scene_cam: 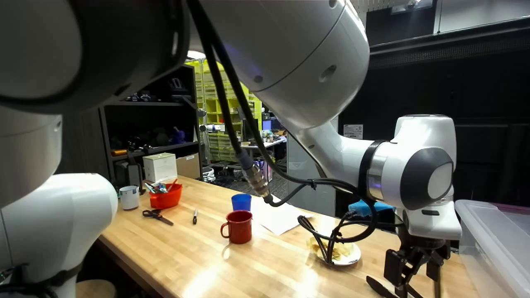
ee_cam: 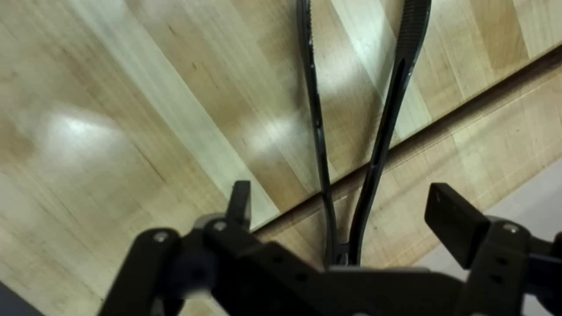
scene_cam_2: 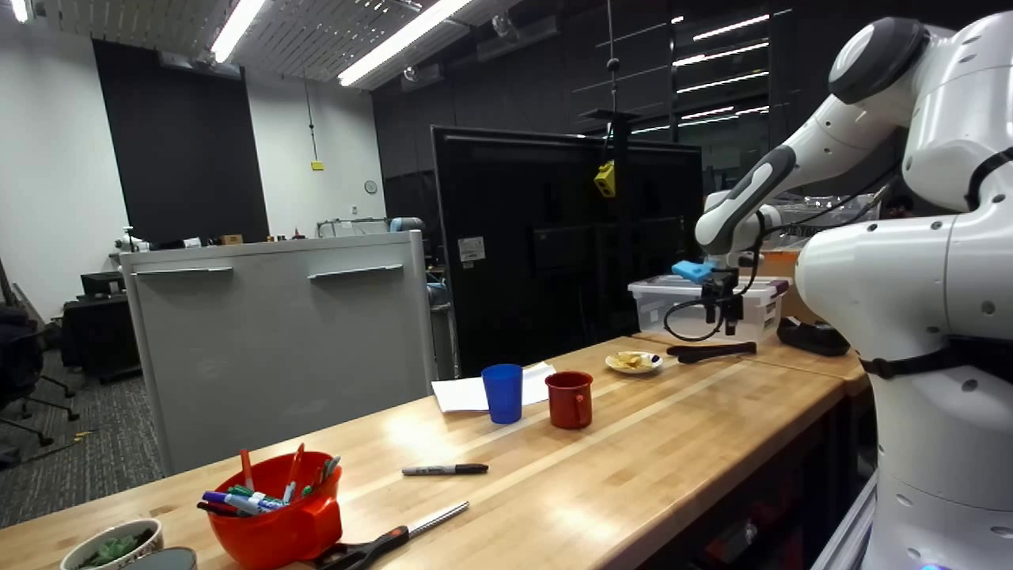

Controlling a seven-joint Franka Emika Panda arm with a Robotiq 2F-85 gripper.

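Black tongs [ee_cam: 385, 129] lie spread in a narrow V on the wooden table, with their joined end toward the bottom of the wrist view. My gripper is open above that joined end, one finger on either side of the tongs and neither seen touching them. In exterior view 1 the gripper [scene_cam: 417, 279] points down at the right, and its fingers partly cover the tongs [scene_cam: 380, 286]. From exterior view 2, the gripper [scene_cam_2: 723, 318] appears just over the tongs [scene_cam_2: 712, 351].
A plate of chips [scene_cam_2: 634, 362] sits near the tongs. A clear plastic bin [scene_cam: 489, 248] stands close on the right. Farther off are a red mug [scene_cam_2: 570, 399], blue cup [scene_cam_2: 503, 393], paper [scene_cam: 278, 213], marker [scene_cam_2: 444, 469], scissors [scene_cam: 157, 216] and red pen container [scene_cam: 166, 198].
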